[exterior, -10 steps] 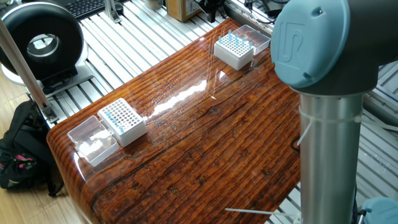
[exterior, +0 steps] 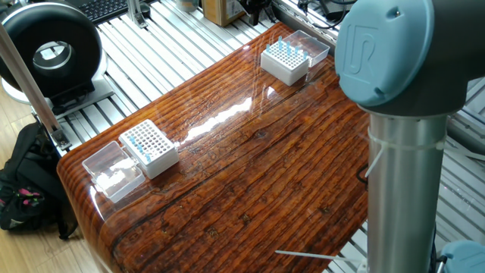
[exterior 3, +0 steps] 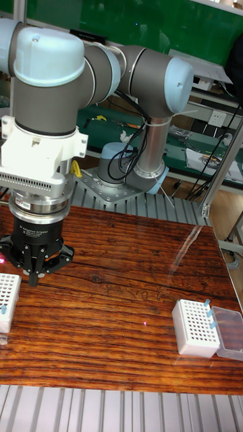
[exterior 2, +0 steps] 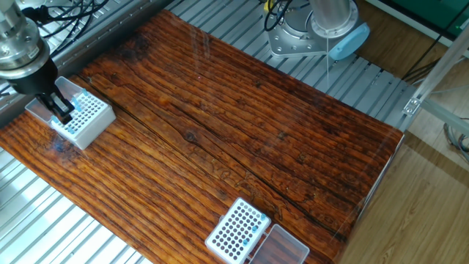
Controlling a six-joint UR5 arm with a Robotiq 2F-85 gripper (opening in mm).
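Observation:
My gripper [exterior 2: 64, 114], black and pointing downward, hangs over one white tip rack [exterior 2: 88, 130] at the left of exterior view 2. In exterior view 3 the gripper [exterior 3: 34, 279] shows beside that rack [exterior 3: 6, 306], which is cut off by the frame edge. Whether its fingers are open or shut I cannot make out, and no held object is distinguishable. Several blue tips [exterior: 280, 41] stand upright in this rack. A second white rack [exterior: 151, 152] sits at the table's other end, with several blue tips [exterior 2: 254, 229] in one line of its holes.
Clear lids lie open beside both racks: one lid [exterior: 309, 45] by the first rack, another lid [exterior 2: 280, 246] by the second. Between the racks the glossy wooden table [exterior 2: 198, 132] is bare. The arm's base [exterior 2: 300, 37] stands beyond its long edge.
The arm's blue joint cap has shifted slightly right in exterior view 1. Both racks and their lids stay put.

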